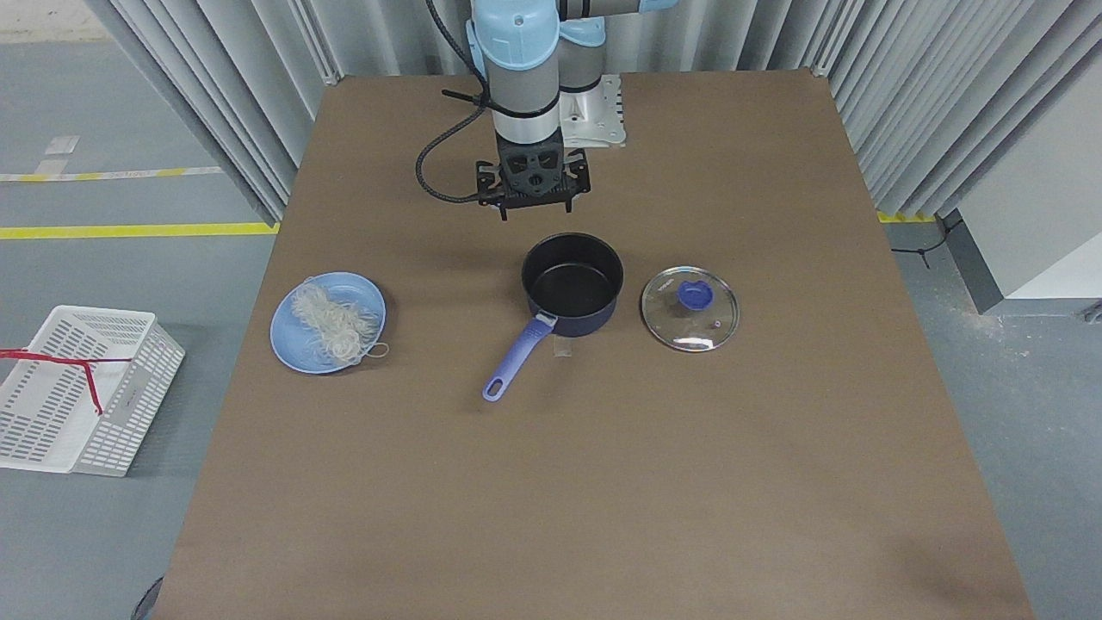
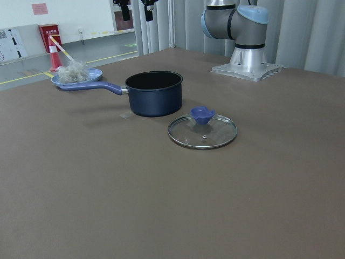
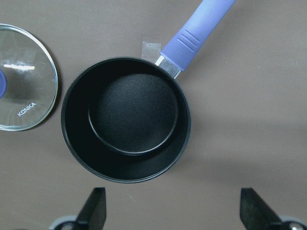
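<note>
An empty black saucepan (image 1: pixel 571 277) with a blue handle (image 1: pixel 516 356) rests mid-table. Its glass lid (image 1: pixel 671 315) with a blue knob lies apart on the right in the front view. On the left, a blue plate (image 1: pixel 294 341) holds a tangle of pale strands (image 1: pixel 336 322). My gripper (image 1: pixel 535 208) is open above and behind the pan, with nothing between its fingers. In the wrist view, the pan (image 3: pixel 127 120) lies between and beyond the two fingertips.
The brown table (image 1: pixel 620 486) has clear room in front and at both sides. A white basket (image 1: pixel 124 434) stands on the floor at left. The robot base (image 2: pixel 248 70) is at the table's back.
</note>
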